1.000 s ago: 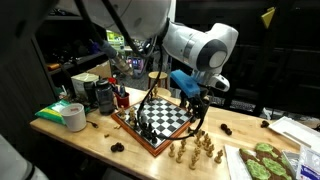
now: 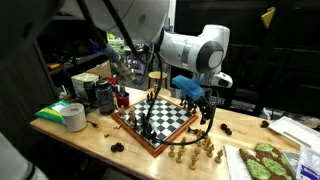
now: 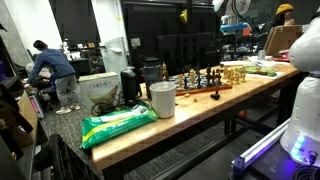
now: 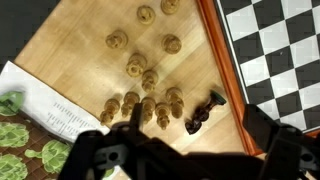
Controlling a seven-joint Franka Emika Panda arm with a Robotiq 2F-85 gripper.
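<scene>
My gripper is open, its two dark fingers wide apart in the wrist view, pointing down over the table. A dark chess piece [image 4: 206,110] lies on its side below the gap, beside the board's edge. Several light wooden chess pieces [image 4: 149,79] stand on the table left of it in that view. The chessboard [image 4: 285,45], with black and white squares and a reddish-brown rim, fills the right side. Seen from exterior view 1, the board [image 2: 164,115] carries dark pieces [image 2: 148,131] at its near side, and the gripper hangs by its right edge.
A green-patterned sheet [image 2: 262,165] lies at the table's right. Bottles [image 2: 105,96], a white mug [image 2: 73,117] and a green packet [image 2: 53,110] crowd the left end. Small dark pieces [image 2: 117,147] lie at the front edge. A white tray [image 2: 295,131] rests at the back right.
My arm has shifted slightly left and down in exterior view 1 since one second ago. It is nearly where it was about a second ago. The pieces appear unmoved.
</scene>
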